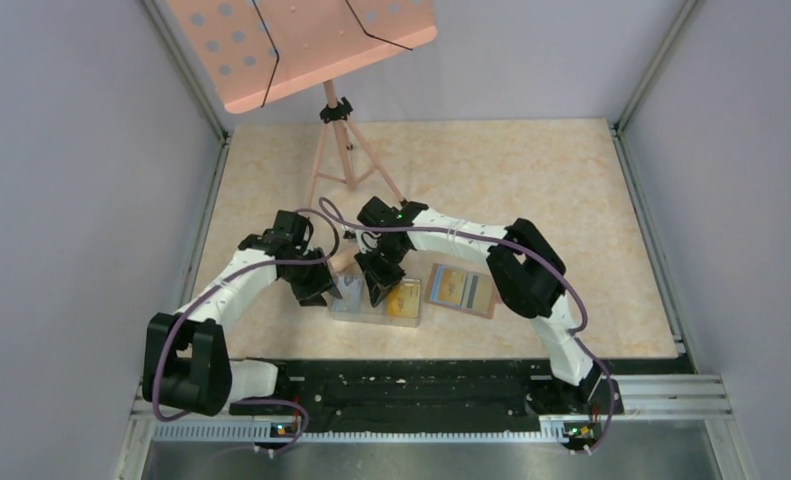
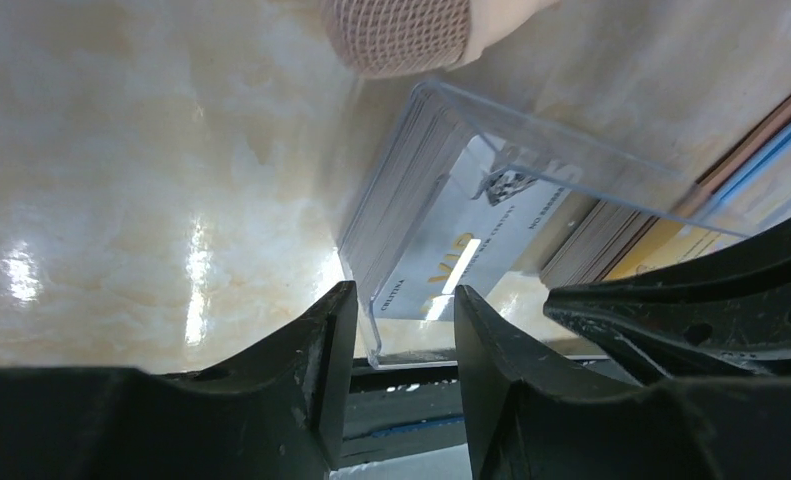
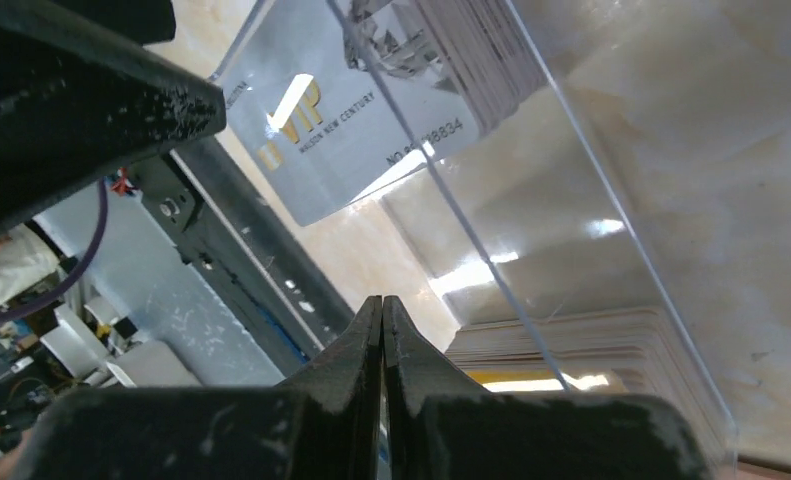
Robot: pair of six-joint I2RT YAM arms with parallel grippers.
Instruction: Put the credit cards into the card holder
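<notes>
A clear plastic box (image 1: 373, 318) has a stack of silver VIP cards (image 2: 461, 240) in its left end and gold cards (image 1: 404, 300) in its right end. To its right lies a flat brown card holder (image 1: 482, 298) with blue, yellow and dark cards showing in it. My left gripper is open above the box's left end, the VIP stack beyond its fingertips and nothing visibly held. Over the gap between the two stacks, my right gripper is shut with nothing showing between its fingers. In the top view it partly hides the middle of the box.
A pink rod-like thing with a textured head (image 2: 401, 35) lies just behind the box, close to both grippers. Further back stands a pink tripod easel (image 1: 339, 150). The tabletop on the right (image 1: 591, 200) is otherwise clear.
</notes>
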